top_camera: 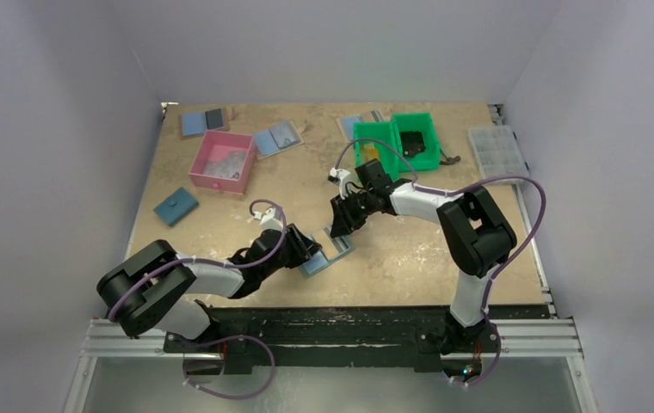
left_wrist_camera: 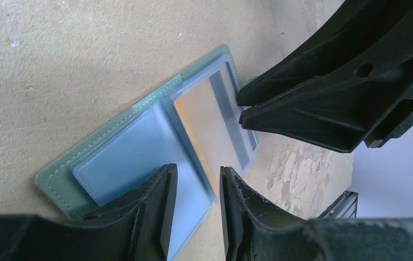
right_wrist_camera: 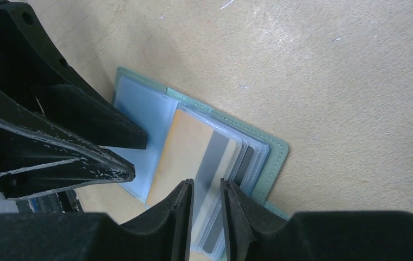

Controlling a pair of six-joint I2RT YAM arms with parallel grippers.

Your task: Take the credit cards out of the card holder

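An opened card holder (top_camera: 315, 265) lies at the front middle, with a light blue sleeve (left_wrist_camera: 133, 152) and a tan-and-grey striped stack of cards (right_wrist_camera: 191, 152) in clear sleeves. Both grippers are over it from opposite sides. My left gripper hovers at the seam between blue side and tan card, part open with nothing visible between its fingertips. My right gripper is over the striped card side, part open, its tips at the card's surface; whether they touch cannot be told.
A pink box (top_camera: 200, 169), green bins (top_camera: 429, 159), a clear tray (top_camera: 497, 155), a closed teal holder (top_camera: 175, 206) and several other card holders lie around. The table's middle left has the closed teal holder on it.
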